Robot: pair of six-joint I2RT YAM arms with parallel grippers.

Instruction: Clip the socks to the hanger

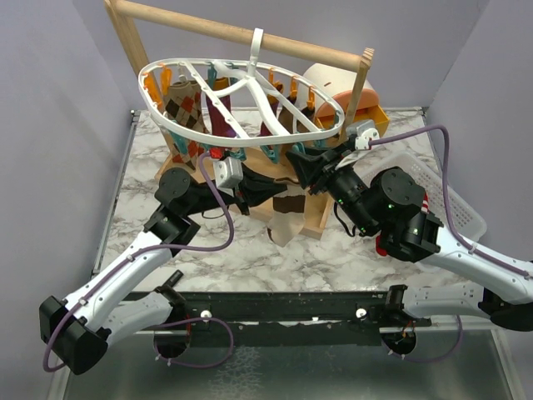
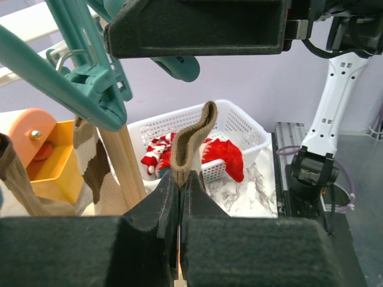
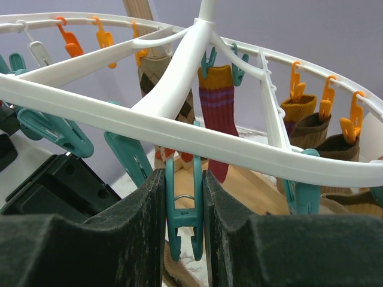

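Observation:
My left gripper is shut on the cuff of a brown-and-cream sock [image 1: 288, 220], which hangs below the fingers in the top view. From the left wrist view, the cuff's brown edge [image 2: 190, 143] sticks up above the fingertips. My right gripper is shut around a teal clip [image 3: 184, 216] on the near rim of the white round hanger [image 1: 196, 133]. The held sock sits just below and in front of that clip, apart from it. In the right wrist view only a little brown cloth [image 3: 179, 272] shows under the clip.
Other socks, such as an argyle one [image 1: 183, 107] and a purple one [image 1: 220, 108], hang from clips around the ring. The wooden stand [image 1: 241, 32] holds the hanger. A white basket [image 1: 456, 200] with red-and-white cloth stands at right, an orange-yellow bin [image 1: 375, 119] behind.

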